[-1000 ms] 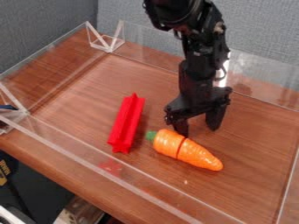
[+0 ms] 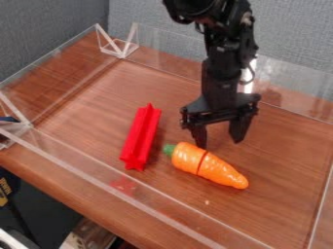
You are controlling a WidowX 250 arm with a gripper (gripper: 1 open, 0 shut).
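My black gripper (image 2: 217, 124) hangs low over the wooden surface, just above and behind an orange toy carrot (image 2: 212, 167) with a green top. Its two fingers are spread apart, with nothing visible between them. A red bar-like block (image 2: 140, 137) lies left of the carrot, lengthwise toward the back.
Clear plastic walls (image 2: 152, 55) surround the wooden board (image 2: 111, 88), with white brackets (image 2: 117, 46) at a back corner. The back left and right side of the board are clear. A dark area lies beyond the front left edge.
The gripper has turned slightly over the last second. The carrot and red block look unmoved.
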